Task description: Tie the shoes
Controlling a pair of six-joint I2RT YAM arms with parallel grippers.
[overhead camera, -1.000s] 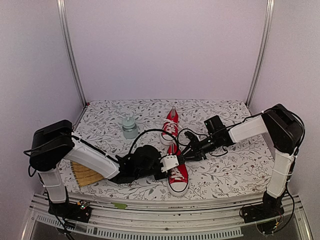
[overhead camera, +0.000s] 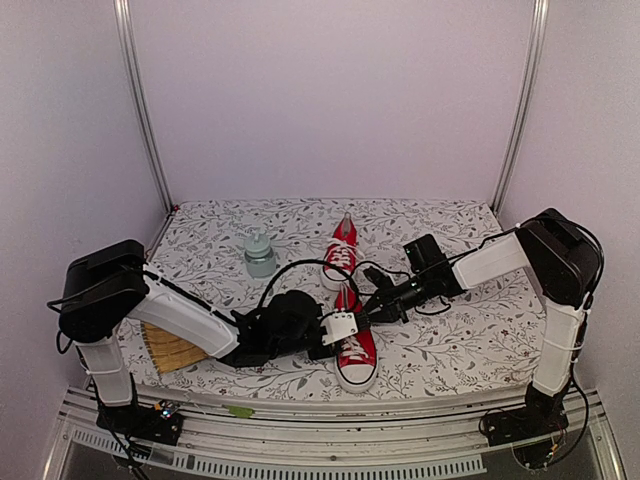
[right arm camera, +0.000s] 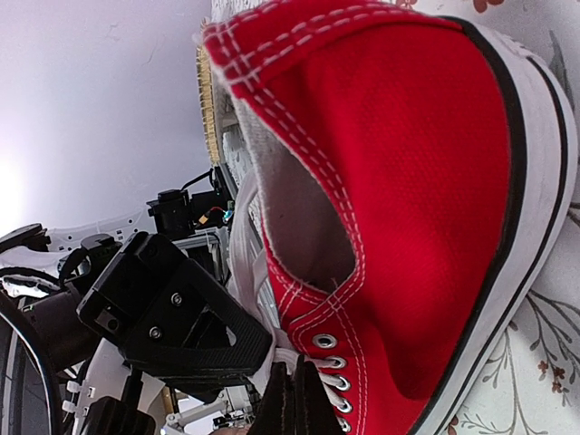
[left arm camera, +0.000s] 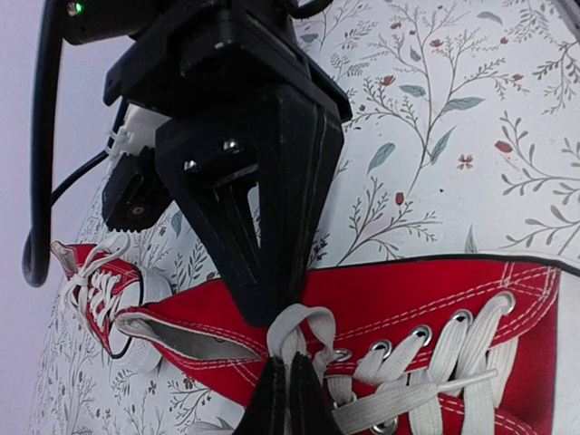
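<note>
The near red shoe [overhead camera: 357, 362] points its white toe toward the table's front edge, white laces [left arm camera: 449, 353] running through its eyelets. Over it, at its left side, my left gripper is shut on a white shoelace [left arm camera: 294, 319] that loops up at its tips. From the right, my right gripper reaches to the same spot by the shoe's opening, shut, with lace at its fingertips. The two grippers' tips almost touch; how the lace passes between them is partly hidden. A second red shoe [overhead camera: 341, 250] stands behind, its laces in a bow.
A pale jar-like container [overhead camera: 259, 256] stands at the back left. On the left, a wooden slatted mat [overhead camera: 170, 348] lies partly under my left arm. The patterned table is free at the front right. Black cables arch over the shoes.
My right gripper and forearm have shifted slightly left and down, closer to the shoe. The left arm and both shoes look unmoved.
</note>
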